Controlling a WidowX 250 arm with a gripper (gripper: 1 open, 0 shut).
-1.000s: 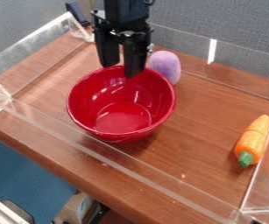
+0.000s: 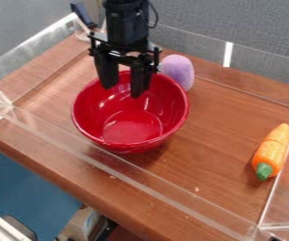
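My black gripper (image 2: 122,79) hangs over the back of a large red bowl (image 2: 130,122), its two fingers apart and reaching down to about the bowl's rear rim, with nothing visible between them. The bowl stands upright and empty on the wooden surface. A purple egg-shaped toy (image 2: 178,70) lies just right of the gripper, behind the bowl. An orange carrot toy (image 2: 272,149) with a green top lies at the right.
Clear plastic walls border the wooden table (image 2: 216,122), with a grey backdrop behind. The wood left of the bowl and between bowl and carrot is clear.
My gripper has shifted slightly and descended toward the bowl's rear rim, its fingers now lower. The bowl, purple toy and carrot look unmoved.
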